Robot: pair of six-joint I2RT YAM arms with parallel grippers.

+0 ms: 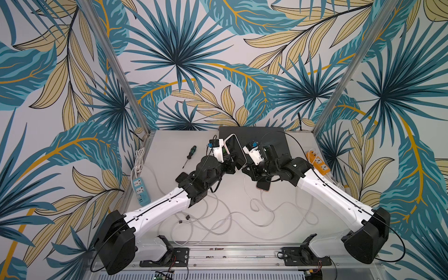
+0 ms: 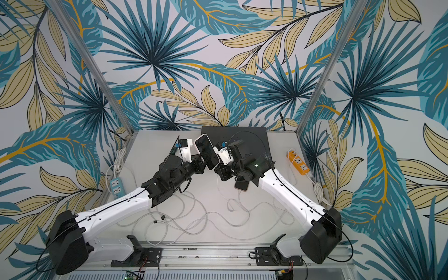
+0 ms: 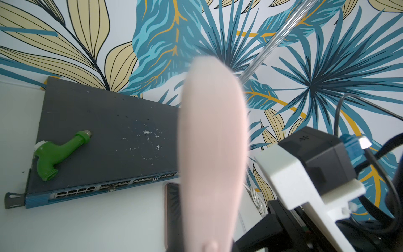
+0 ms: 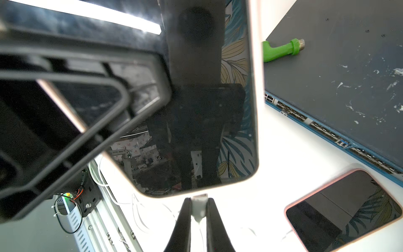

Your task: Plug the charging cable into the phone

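My left gripper [image 1: 229, 161] holds a pink phone [image 2: 205, 149] up above the table; in the left wrist view its edge [image 3: 212, 151] fills the middle. In the right wrist view the screen [image 4: 197, 126] faces the camera, with part of the left gripper over it. My right gripper is shut on the white cable's plug [image 4: 199, 203], which is at the phone's bottom edge; whether it is inside the port I cannot tell. The cable hangs down to the table.
A dark network switch [image 4: 335, 71] with a green pipe fitting [image 4: 281, 50] lies behind. A second phone [image 4: 342, 210] lies below. A screwdriver [image 1: 190, 154], power strips [image 1: 317, 161] and tangled cables occupy the table.
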